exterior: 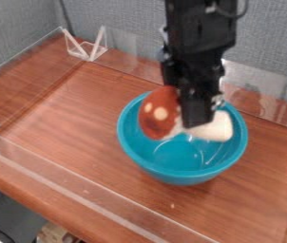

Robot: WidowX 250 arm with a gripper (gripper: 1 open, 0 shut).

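Observation:
A black gripper point(184, 104) hangs over a blue bowl point(181, 161), shut on a red object with pale spots point(157, 112) that is low in or just over the bowl's left part. A white rounded piece point(212, 126) shows beside it on the right, partly behind the dark gripper. The fingertips are blurred.
The wooden table point(57, 123) is clear to the left. A clear plastic bracket point(83, 46) stands at the back left corner. Grey panels rise behind, and the table's front edge drops off at the lower left.

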